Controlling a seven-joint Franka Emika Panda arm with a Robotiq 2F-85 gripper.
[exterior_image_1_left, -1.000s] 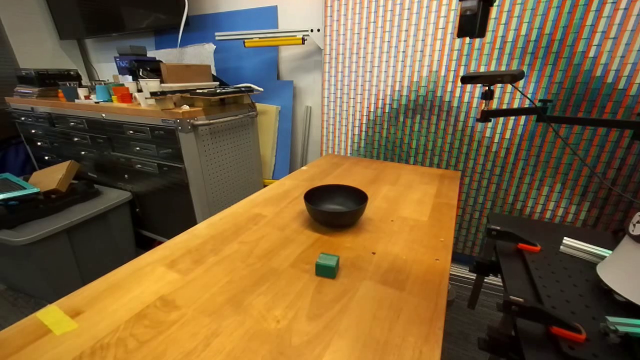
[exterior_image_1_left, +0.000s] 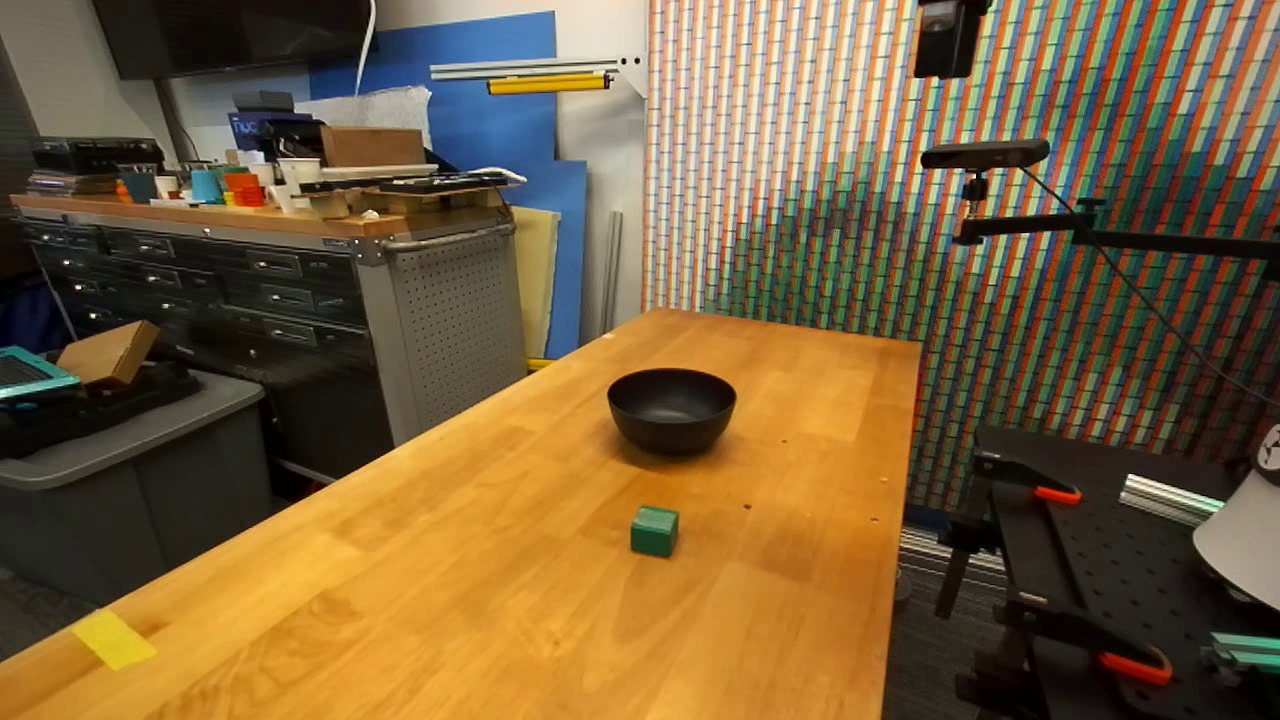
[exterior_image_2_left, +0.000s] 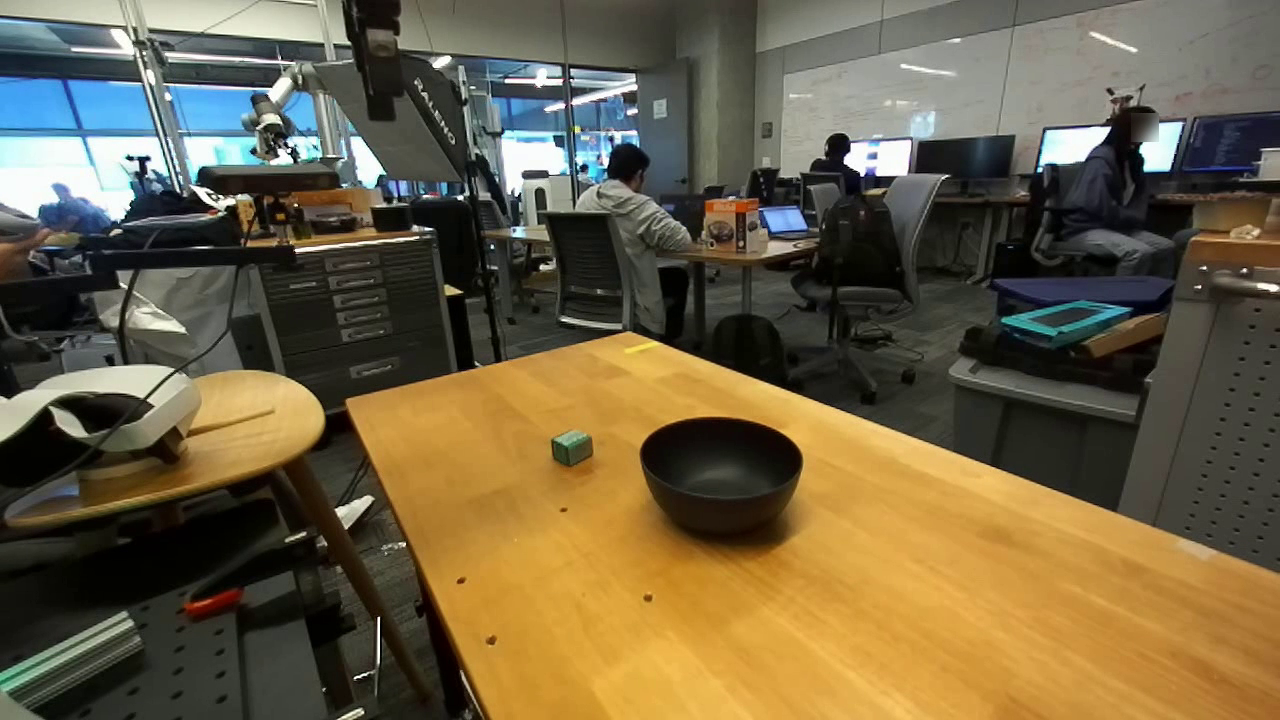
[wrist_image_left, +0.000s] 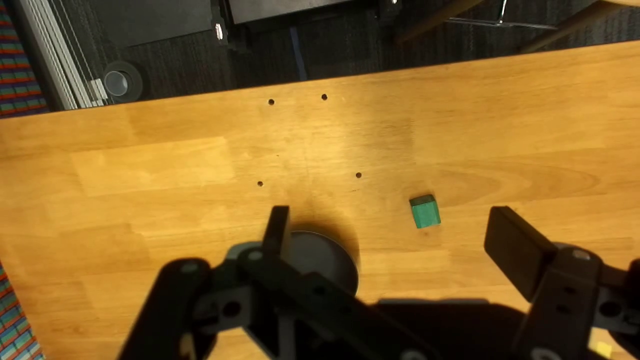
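A small green cube (exterior_image_1_left: 654, 530) rests on the wooden table, apart from a round black bowl (exterior_image_1_left: 672, 412). The second exterior view shows the cube (exterior_image_2_left: 572, 448) to the left of the bowl (exterior_image_2_left: 721, 475), whose visible inside looks empty. High over the table, my gripper stands open, its fingers wide apart. Between and below them the wrist view shows the cube (wrist_image_left: 426, 212), nearer the right finger; nothing is held. The bowl (wrist_image_left: 324, 258) is partly covered there by the left finger and the gripper's body.
Yellow tape (exterior_image_1_left: 114, 640) marks the table's left edge. Wide bare stretches of table (exterior_image_1_left: 480, 564) surround the cube and bowl. Beyond the right edge stands a black cart (exterior_image_1_left: 1116, 540) with clamps. A camera on a bracket (exterior_image_1_left: 984, 154) overhangs that side.
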